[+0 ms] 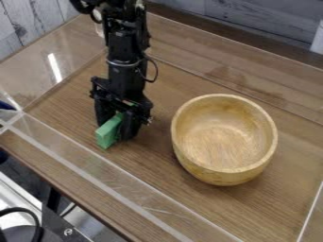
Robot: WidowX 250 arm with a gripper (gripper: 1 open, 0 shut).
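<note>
A black robot arm hangs from the top centre of the camera view, with my gripper (120, 121) low over a green object (110, 135) on the wooden table (76, 180). The fingers surround the green object's upper part and hide much of it. Whether they grip it I cannot tell.
A round, light wooden bowl (222, 165) stands to the right of the gripper. The table is mostly clear at the lower left and the upper right. Black cables lie at the bottom left corner.
</note>
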